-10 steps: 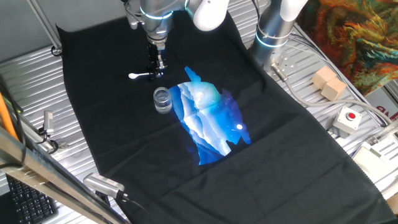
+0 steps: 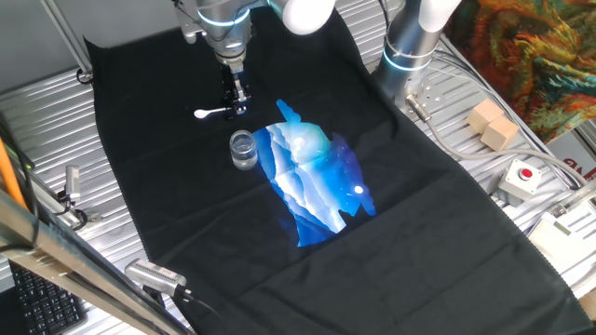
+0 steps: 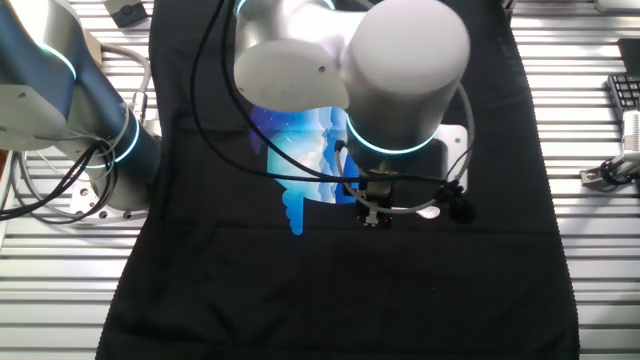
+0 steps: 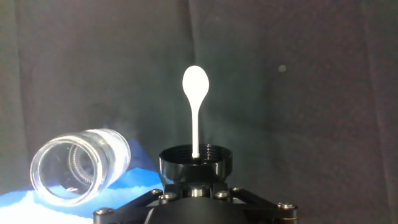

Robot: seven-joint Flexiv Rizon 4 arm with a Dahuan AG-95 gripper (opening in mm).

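A black threaded cap [image 4: 196, 167] sits at the end of my gripper, whose fingers are shut on it. Out of the cap's open side sticks a thin white spoon [image 4: 195, 84], bowl outward. In exterior view 1 this spoon [image 2: 202, 113] points left from the gripper [image 2: 236, 104], roughly level. The open glass jar [image 2: 243, 150] stands upright, slightly nearer the camera than the gripper and apart from it. The wrist view has the jar [image 4: 81, 167] at lower left, its mouth uncovered. Exterior view 2 mostly hides the gripper [image 3: 375, 205] behind the arm and cables.
A blue mountain-patterned piece [image 2: 312, 177] lies beside the jar on the black cloth [image 2: 186, 242]. Wooden blocks [image 2: 499, 133] and a red-button box [image 2: 520, 179] are off the cloth at right. A small camera [image 2: 156, 277] stands at the near left edge. Much cloth is bare.
Over the last second the arm above the gripper has shifted slightly left and up in exterior view 1. The cap and spoon have barely moved; the jar stays put.
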